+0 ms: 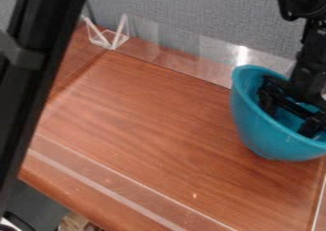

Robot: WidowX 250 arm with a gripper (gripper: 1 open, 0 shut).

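A teal plastic bowl (pixel 261 130) sits at the right side of the wooden table. My black gripper (pixel 287 101) reaches down into it from the upper right, its fingers partly hidden inside the bowl. It looks open, though whether it touches the bowl's wall is not clear.
A dark, slanted part of my arm fills the left edge. A white wire piece (pixel 109 34) stands at the back left by a clear strip along the grey wall. The middle and front of the table are clear.
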